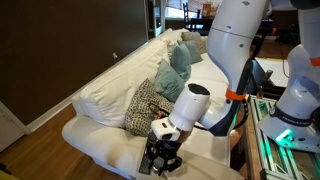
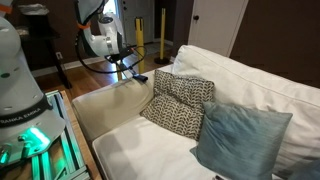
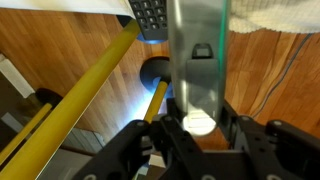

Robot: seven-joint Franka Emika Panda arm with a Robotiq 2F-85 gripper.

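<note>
In the wrist view a long grey-green object [image 3: 198, 70] with a round white end lies between the black fingers of my gripper, which is shut on it. What it is exactly, I cannot tell. A dark gadget with a grid of small buttons [image 3: 152, 14] rests at the couch's edge, left of the held object. In exterior view 1 my gripper [image 1: 165, 152] points down over the near end of the white couch [image 1: 100, 108]; the held thing is hard to make out there.
Patterned cushions [image 2: 178, 105] and a blue-grey pillow [image 2: 240, 140] lie on the couch. Yellow poles [image 3: 85, 85] stand over the wooden floor [image 3: 100, 110] close by in the wrist view. The seat's middle is clear.
</note>
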